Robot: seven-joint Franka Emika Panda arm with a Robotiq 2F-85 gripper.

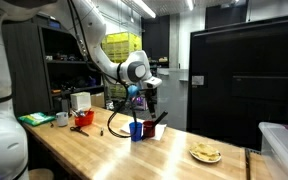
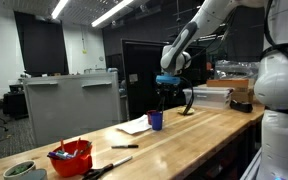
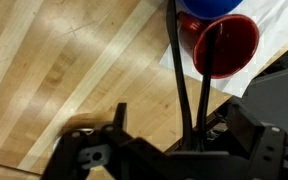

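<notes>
In the wrist view, a red cup sits at the upper right on white paper, and a blue cup beside it is cut off by the top edge. My gripper is open at the bottom of that view, with its fingers well apart and neither cup between them. Dark cables cross in front of the red cup. Seen from outside, the blue cup stands upright on the wooden table, the red cup close by. The hand hangs above the two cups.
A plate of yellowish food lies to the right in exterior view 1. At the other end are a red basket of small items and dark-handled tools. The table's front middle is clear.
</notes>
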